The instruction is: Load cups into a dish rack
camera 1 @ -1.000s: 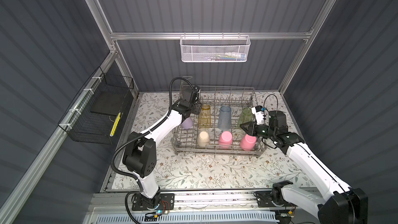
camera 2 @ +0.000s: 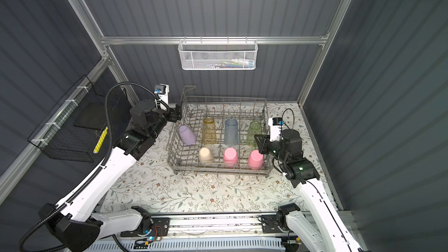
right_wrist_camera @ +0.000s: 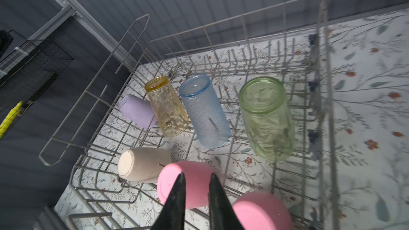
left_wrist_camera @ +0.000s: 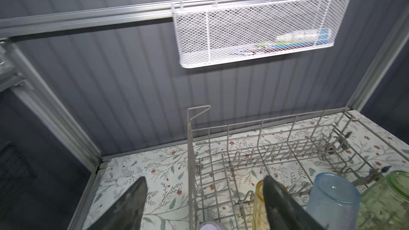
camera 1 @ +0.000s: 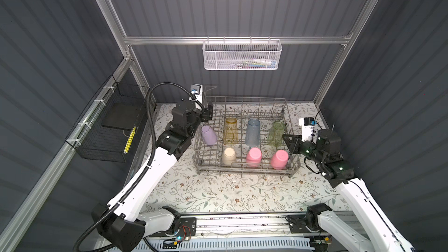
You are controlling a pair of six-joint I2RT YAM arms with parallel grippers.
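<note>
Seven cups sit in the wire dish rack (camera 1: 242, 170): purple (camera 1: 208, 135), amber (camera 1: 230, 130), blue (camera 1: 253, 133), green (camera 1: 275, 133), cream (camera 1: 229, 156) and two pink (camera 1: 253, 157) (camera 1: 279, 159). My left gripper is open, raised at the rack's left end above the purple cup, nothing between its fingers. My right gripper is at the rack's right side above the front pink cups, its fingers apart and empty.
A white mesh basket (camera 1: 242, 56) hangs on the back wall. A black wire basket (camera 1: 107, 140) hangs on the left. The patterned counter (camera 1: 233, 191) is clear in front of the rack.
My left arm has risen and moved left, away from over the rack. My right arm has shifted right, slightly away from the green cup. The cups stay in place.
</note>
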